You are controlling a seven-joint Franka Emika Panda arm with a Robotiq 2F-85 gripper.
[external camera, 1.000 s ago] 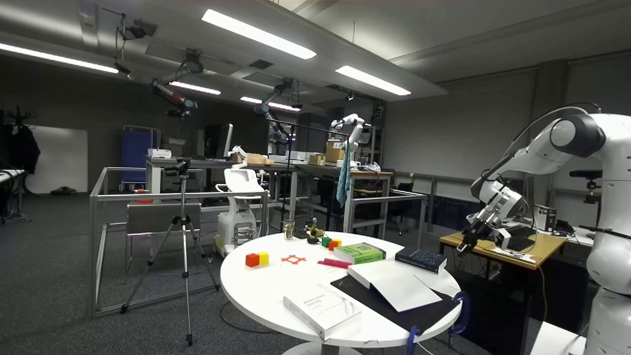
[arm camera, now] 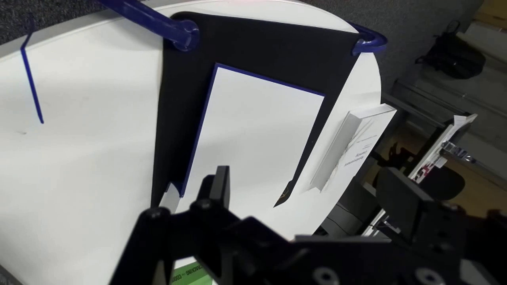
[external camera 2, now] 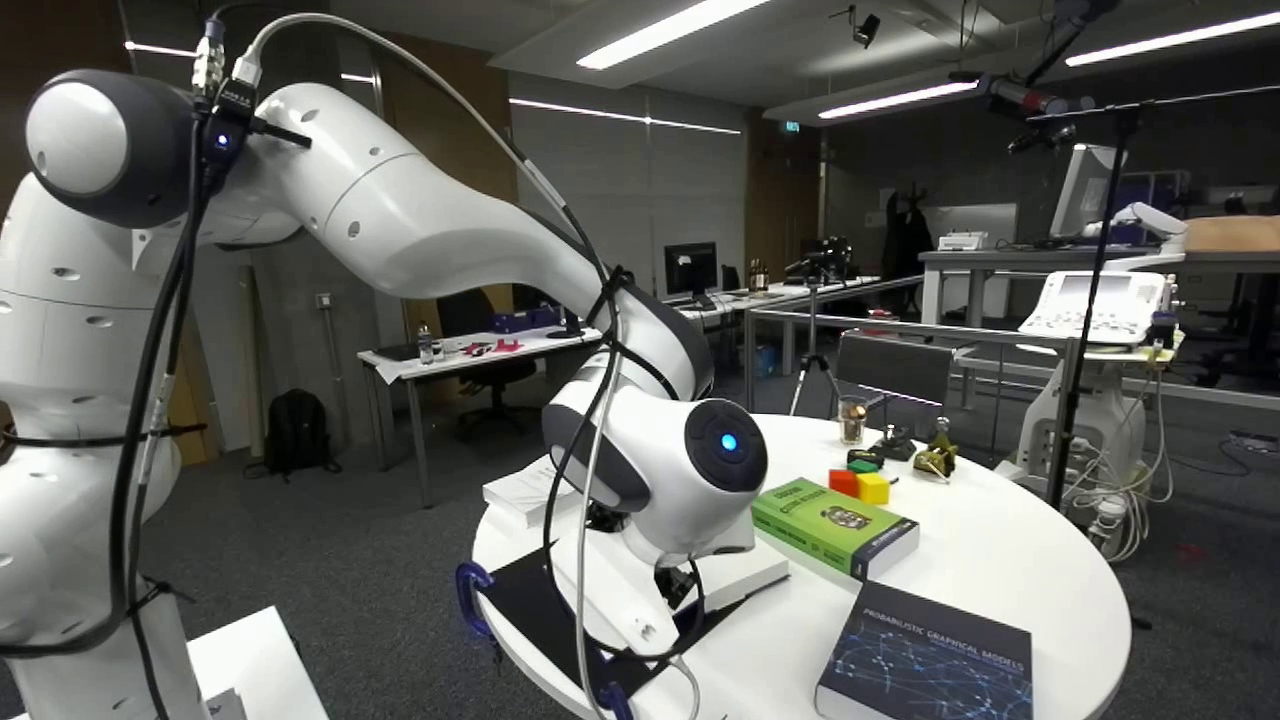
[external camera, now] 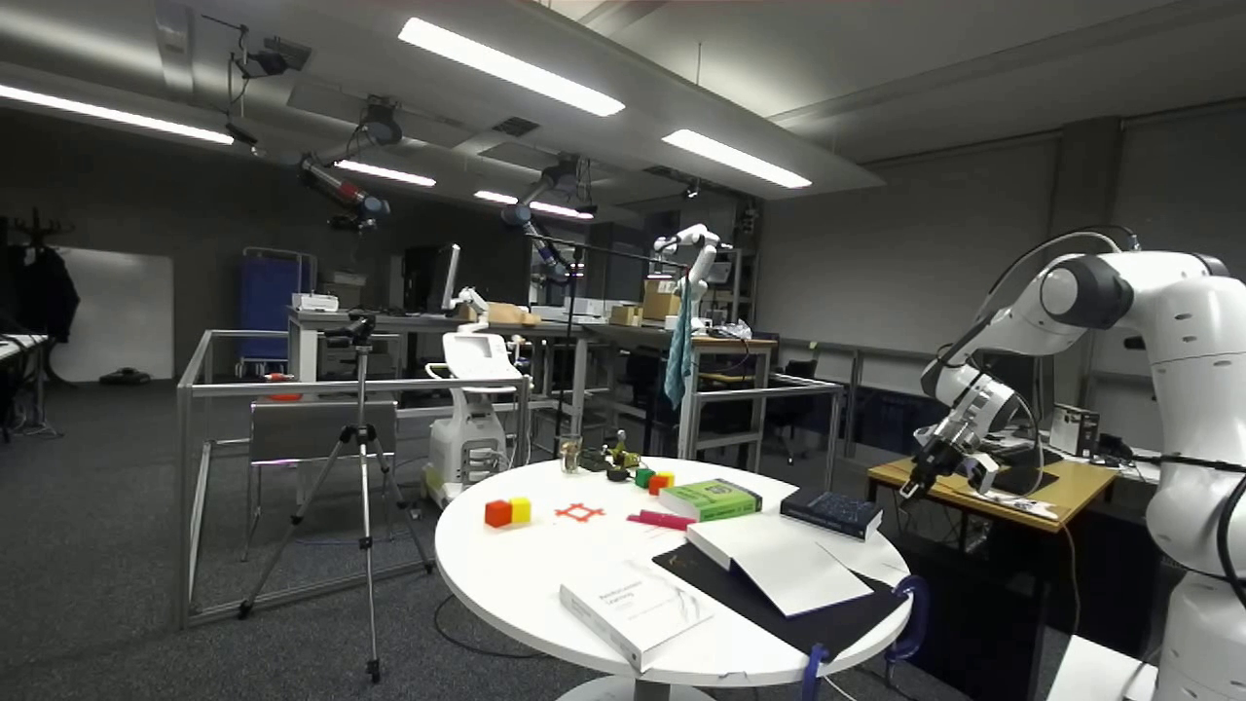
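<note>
My gripper hangs in the air with its two fingers (arm camera: 221, 187) wide apart and nothing seen between them. In exterior view 1 the gripper (external camera: 917, 481) stays to the right of the round table, clear of its top. On a black mat (arm camera: 256, 42) lies what looks like an opened book (arm camera: 256, 128), with a broad white face and thin blue edges. Its sloping white panel (external camera: 806, 574) shows beside a thicker part in exterior view 1. In exterior view 2 my arm partly hides this book.
A white book (external camera: 637, 608), a green book (external camera: 710, 500) and a dark blue book (external camera: 831, 510) rest on the round table (external camera: 502, 584). Coloured blocks (external camera: 507, 512) stand farther left. Blue clamps (arm camera: 178, 33) grip the edge by the mat. Bare tabletop shows between objects.
The arm's elbow has swung left and a little lower in exterior view 1. My gripper has barely shifted, and the table's objects look unchanged.
</note>
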